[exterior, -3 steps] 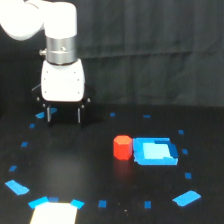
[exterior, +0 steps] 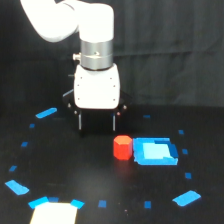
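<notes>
The white robot arm hangs down from the upper left, its gripper (exterior: 96,112) held above the dark table with two dark fingers pointing down; no object shows between them. A red hexagonal block (exterior: 122,147) sits just left of a blue tray (exterior: 172,151) that has a white inside.
Blue tape marks (exterior: 186,198) and small blue squares are scattered over the dark table. A pale square (exterior: 53,213) lies at the front left edge. The middle and front of the table are mostly clear.
The arm and gripper have moved to the right, toward the red block. The block and tray look unmoved.
</notes>
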